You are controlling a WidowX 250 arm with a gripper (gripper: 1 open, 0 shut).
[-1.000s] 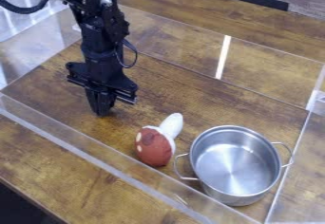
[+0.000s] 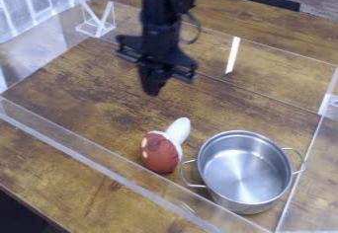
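Note:
A dark robot arm comes down from the top of the view, its gripper (image 2: pixel 153 79) raised over the left-middle of the wooden table, blurred. Its fingertips look close together, and nothing shows between them. A mushroom toy (image 2: pixel 161 153) with a red, pale-spotted cap and white stem lies front centre, left of a steel pot (image 2: pixel 244 186) with two handles, which looks empty.
Clear low walls enclose the work area on the wooden table (image 2: pixel 79 99), with white corner brackets at the back left and right. The middle and left of the area are clear. A white strip (image 2: pixel 234 55) stands out at the back.
The gripper has risen and moved back and to the right, away from the left part of the table. The mushroom toy and pot have not moved.

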